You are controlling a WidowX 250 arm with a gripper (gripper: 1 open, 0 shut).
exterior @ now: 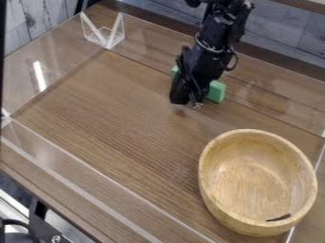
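The black robot arm reaches down from the top centre, its gripper (pixel 185 93) low over the wooden table, shut. It is too dark and small to tell whether anything is between the fingers. Right behind it a green object (pixel 215 91) is partly hidden by the arm.
A large tan bowl (pixel 254 158) occupies the lower right. A clear plastic object (pixel 105 30) is at the upper left. The left and lower middle of the wooden table (pixel 108 133) are bare.
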